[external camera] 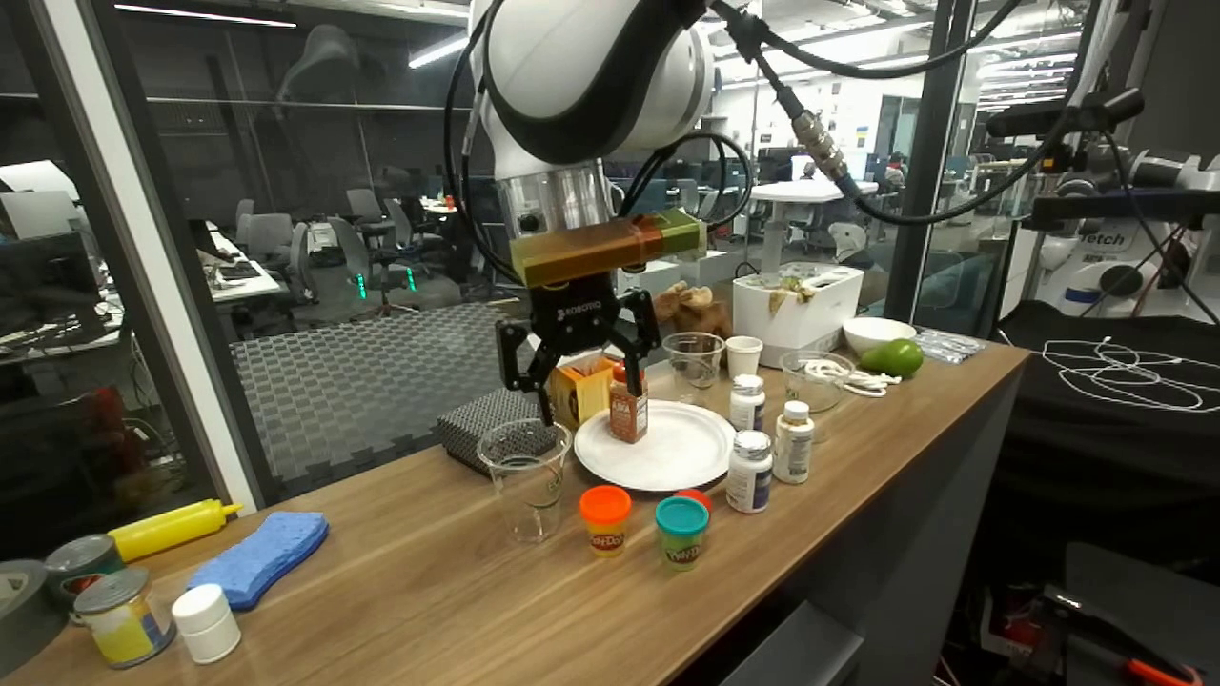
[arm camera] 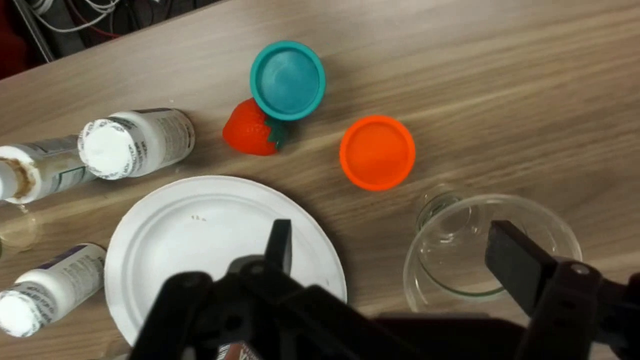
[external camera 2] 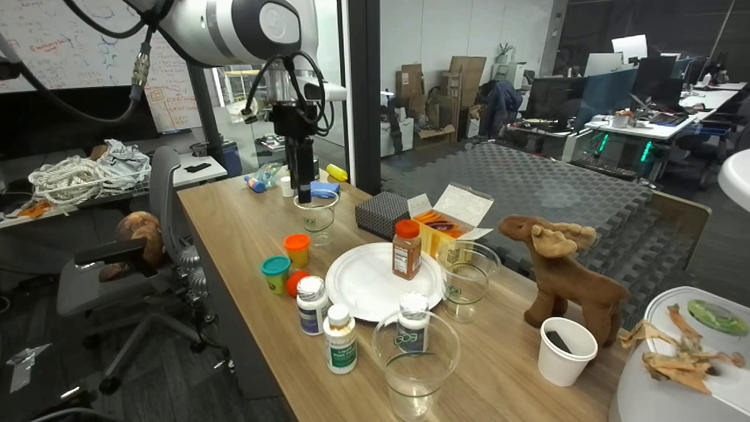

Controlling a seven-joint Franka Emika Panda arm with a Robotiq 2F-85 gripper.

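Observation:
My gripper [external camera: 591, 408] stands open above the table, with nothing between its fingers. One of its fingers [arm camera: 519, 264] overlaps the clear plastic cup [arm camera: 492, 246] in the wrist view, and the other lies over the white plate [arm camera: 198, 222]. In exterior view 1 the left fingertip is near the rim of that upright cup [external camera: 528, 492]; contact cannot be told. A spice bottle with a red cap [external camera 2: 407, 249] stands on the plate, mostly hidden behind the gripper in the wrist view. Orange-lidded [arm camera: 377, 152] and teal-lidded [arm camera: 288, 81] Play-Doh tubs stand in front of the cup and plate.
A red toy strawberry [arm camera: 249, 128] touches the teal tub. Several white pill bottles [external camera: 750, 473] and more clear cups [external camera 2: 415, 358] stand around the plate. Behind are a black mesh box [external camera: 492, 429] and an open orange carton [external camera 2: 450, 218]. Left of the cup, the table is bare up to a blue sponge [external camera: 259, 558].

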